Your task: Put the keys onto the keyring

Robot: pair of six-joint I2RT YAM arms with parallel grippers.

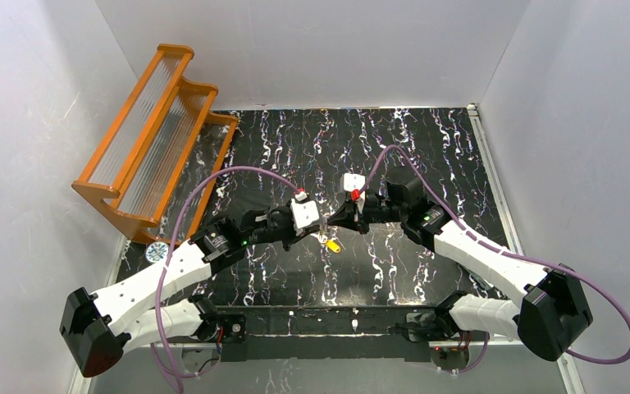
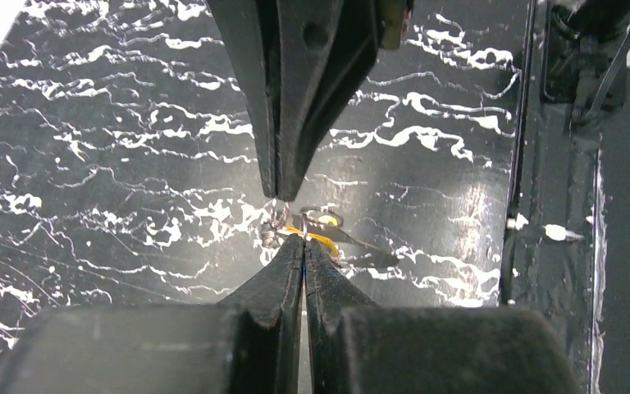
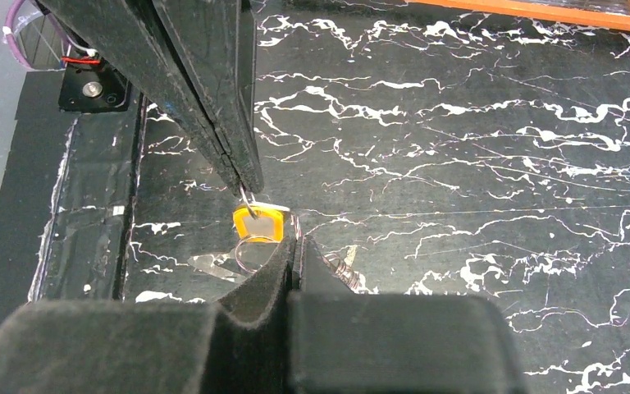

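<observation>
In the top view my left gripper [image 1: 318, 227] and right gripper [image 1: 329, 222] face each other nearly tip to tip. A yellow-headed key [image 1: 333, 245] hangs just below them. My right gripper is shut, with a thin bit of the metal keyring [image 2: 271, 233] at its tips. Seen from the right wrist, my left gripper is shut with a thin metal wire at its tips, crossing the yellow key head [image 3: 268, 217]. A wire loop [image 3: 240, 255] and a silver key [image 3: 211, 264] show below. How the wires link cannot be told.
An orange wooden rack [image 1: 164, 135] with clear ribbed panels stands at the back left. A round patterned item [image 1: 157, 252] lies near its front foot. The black marbled table [image 1: 336, 139] is clear behind the grippers.
</observation>
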